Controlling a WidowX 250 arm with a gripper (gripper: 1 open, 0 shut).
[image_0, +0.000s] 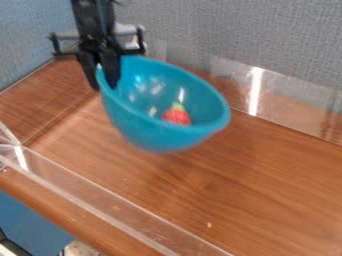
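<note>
My black gripper (102, 66) is at the upper left, shut on the near-left rim of a turquoise bowl (147, 130), which is tilted and appears raised above the wooden table. A red strawberry (177, 114) lies inside the bowl, toward its right side. The fingertips are partly hidden by the rim and blurred.
The wooden table (241, 195) is clear at the right and front. Clear panels (254, 92) line its back, and another clear edge (94, 200) runs along the front left. A grey wall stands behind.
</note>
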